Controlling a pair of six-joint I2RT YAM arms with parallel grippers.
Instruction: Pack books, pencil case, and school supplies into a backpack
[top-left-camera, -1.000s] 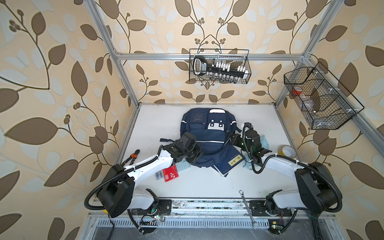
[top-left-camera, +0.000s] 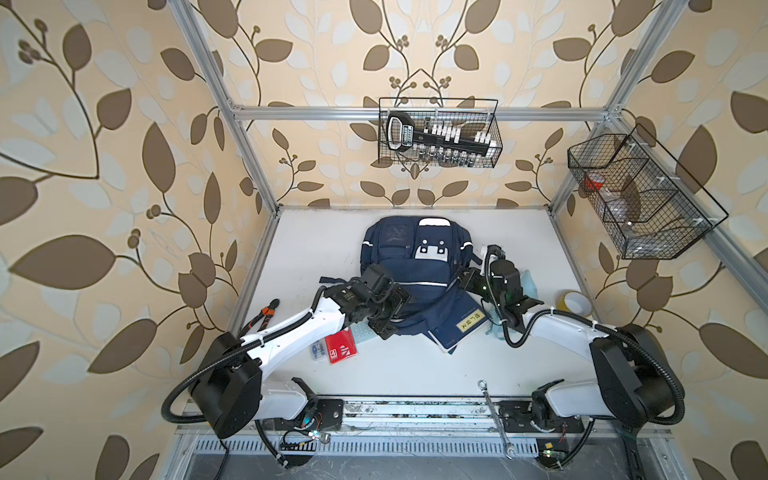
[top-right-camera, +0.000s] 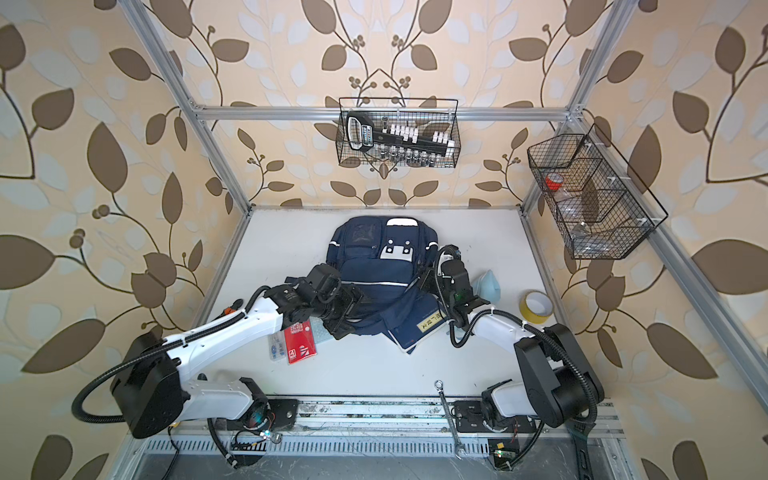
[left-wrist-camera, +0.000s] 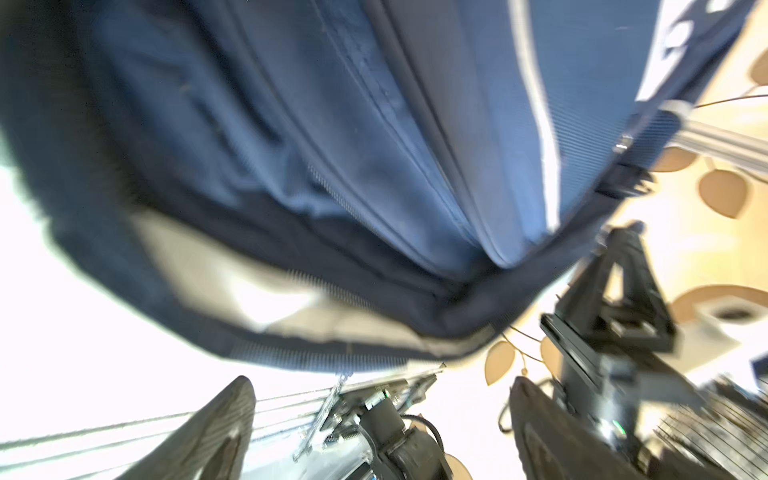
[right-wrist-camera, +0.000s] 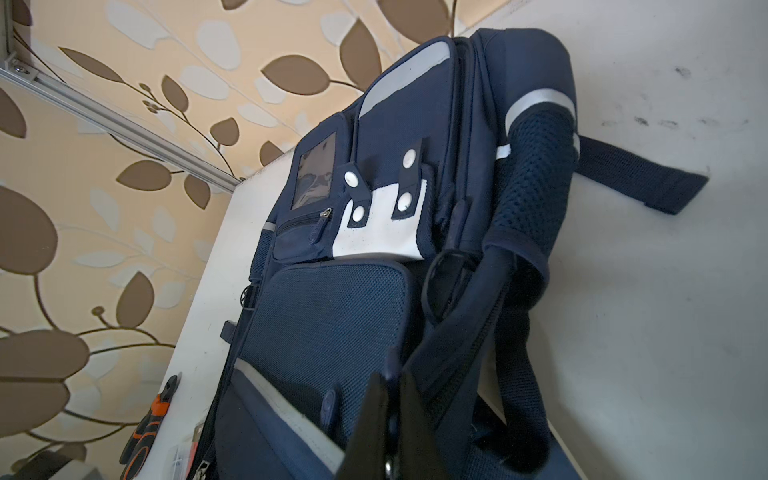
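The navy backpack lies on its back on the table, its front end gaping toward the arms. In the left wrist view, the bag's opening shows a pale lining and a zippered edge. My left gripper is open at that mouth, nothing between its fingers. At the bag's right side, my right gripper is shut against navy cloth; whether a thin fold is pinched cannot be told. A dark blue book lies by the bag's front right corner. Left of the mouth are a red booklet and a pale blue item.
A small clear packet lies beside the booklet. Orange-handled pliers are at the left edge, yellow tape at the right. A light blue item sits behind the right arm. The table's front middle is clear.
My left gripper has turned and lowered at the bag's mouth, its fingers now reaching farther toward the front. The right arm and the loose items have stayed put.
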